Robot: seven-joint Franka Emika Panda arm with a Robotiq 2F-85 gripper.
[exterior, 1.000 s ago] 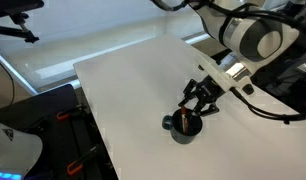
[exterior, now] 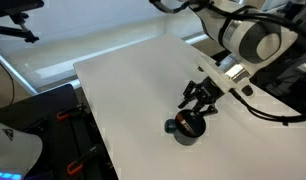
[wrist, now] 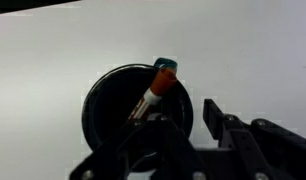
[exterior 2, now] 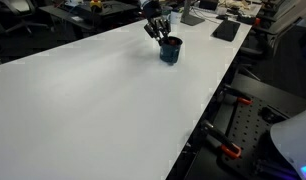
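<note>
A dark mug [exterior: 188, 137] stands upright on the white table, its handle [exterior: 171, 126] toward the left in exterior view 1. Inside leans a marker with an orange end [wrist: 165, 82] and a white body, the orange end resting near the rim by the handle in the wrist view. My gripper is over the mug, fingers parted. One finger lies across the mug's opening close to the marker's lower part; the other is outside the rim. Nothing shows clasped between them. In exterior view 2 the mug [exterior 2: 170, 52] sits just below the gripper.
The white table [exterior: 123, 85] is broadly clear to the left of the mug. Cables hang along the arm [exterior: 248, 45]. Behind the table in exterior view 2, a dark flat object [exterior 2: 225, 28] and other equipment stand at the back.
Over the last second the mug has shifted slightly right in exterior view 1, and the marker has tipped from more upright to leaning toward the handle. The arm has barely moved.
</note>
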